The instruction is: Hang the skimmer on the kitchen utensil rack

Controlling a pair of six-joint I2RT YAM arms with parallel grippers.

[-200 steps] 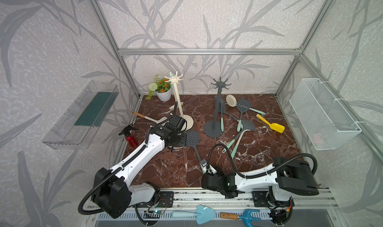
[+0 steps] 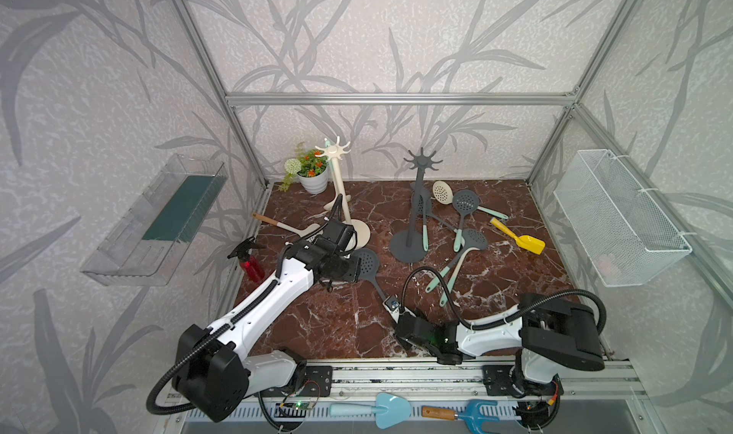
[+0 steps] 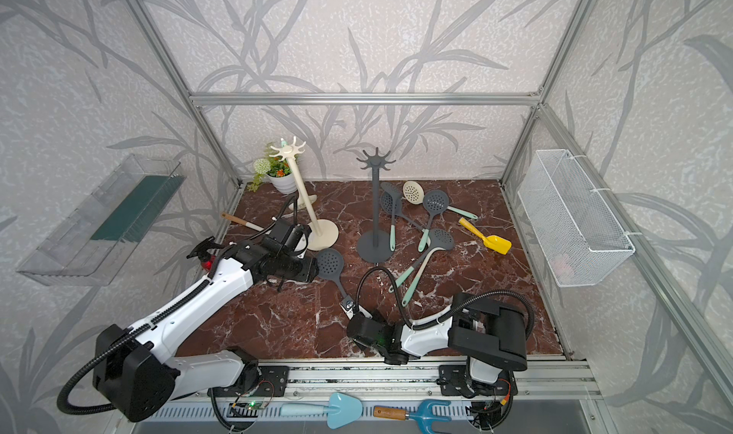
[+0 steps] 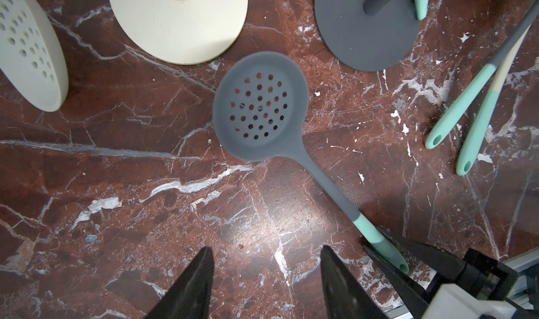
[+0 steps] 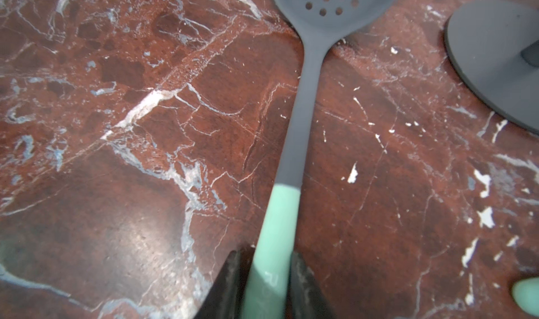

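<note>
On the marble table lies the grey skimmer (image 4: 261,105), its perforated head toward the back and its mint handle (image 5: 275,223) toward the front. My right gripper has its fingers on both sides of the handle near its end, close against it. Whether they grip it, I cannot tell. In the left wrist view, my left gripper is open and empty, left of the handle and in front of the head. Two utensil racks stand behind: a cream one (image 2: 338,182) and a dark grey one (image 2: 414,212), both with hooks on top.
Several utensils lie right of the grey rack, including a mint-handled skimmer (image 2: 465,201) and a yellow scoop (image 2: 527,242). A red spray bottle (image 2: 250,264) and a potted plant (image 2: 312,176) stand left. Bare table (image 2: 336,327) lies between the arms.
My right gripper shifted slightly right and away from the front edge. The skimmer's handle swung a little right with it. My left arm barely moved.
</note>
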